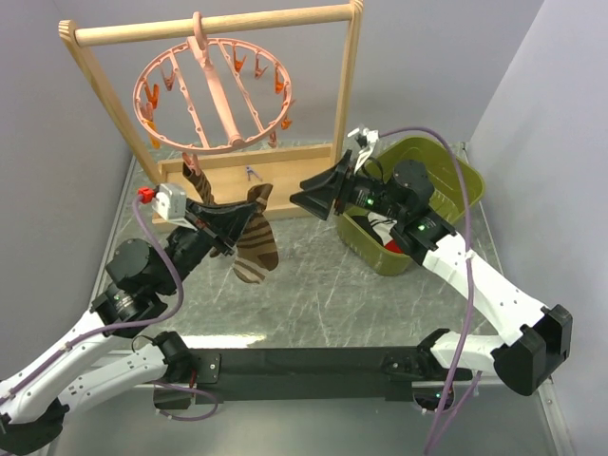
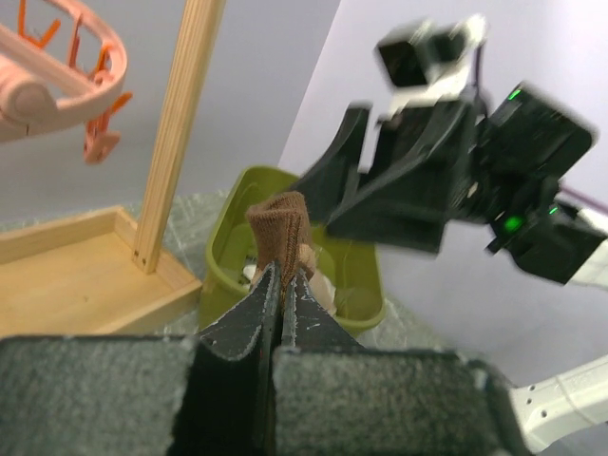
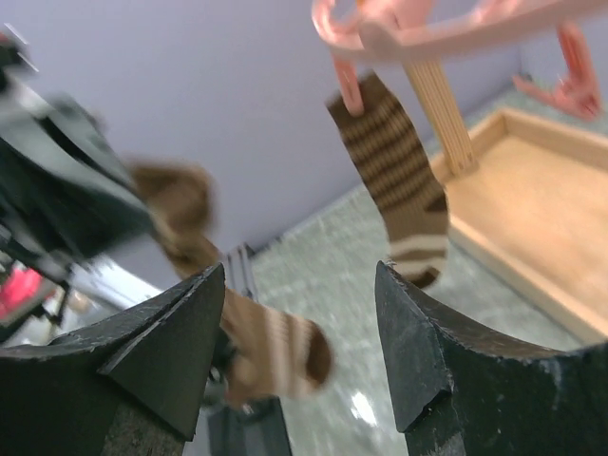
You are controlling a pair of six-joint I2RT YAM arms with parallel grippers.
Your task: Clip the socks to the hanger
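My left gripper (image 1: 235,217) is shut on a brown striped sock (image 1: 255,249), held by its top and hanging down; it shows close up in the left wrist view (image 2: 280,228). A second striped sock (image 3: 389,171) hangs from a pink clip on the hanger's lower rim (image 1: 209,148), partly behind the left arm in the top view. The pink round hanger, with pink and orange clips, hangs on a wooden rack. My right gripper (image 1: 318,190) is open, right of the held sock and facing it, nothing between its fingers.
A green bin (image 1: 375,252) with more socks stands at the right, under the right arm. The rack's wooden tray (image 1: 290,171) sits at the back. The grey worktop (image 1: 323,304) is clear in front.
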